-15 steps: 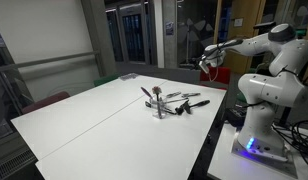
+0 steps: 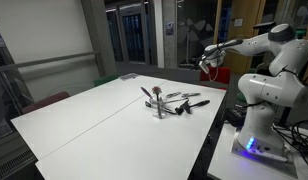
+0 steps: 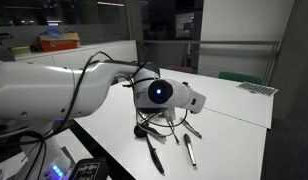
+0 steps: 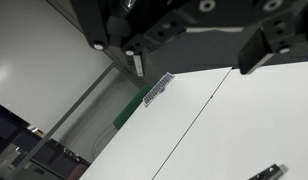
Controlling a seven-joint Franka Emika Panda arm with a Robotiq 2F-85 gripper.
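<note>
My gripper is open, its two fingers well apart with nothing between them. In exterior view 1 it is small at the end of the arm [image 2: 207, 66], raised over the far right of the white table. Several kitchen utensils lie loosely on the table, among them a dark-handled one [image 2: 198, 104]. Around them stands a pale holder [image 2: 158, 106] with utensils upright in it. In exterior view 2 a dark utensil [image 3: 154, 156] and a silver one [image 3: 190, 151] lie in front of the arm. The arm hides part of that group.
A small patterned grid [image 4: 158, 89] shows at the table's far edge in the wrist view, by a green chair [image 4: 125, 111]. A crate of coloured things [image 3: 57, 42] stands on the back counter. The left part of the table is clear.
</note>
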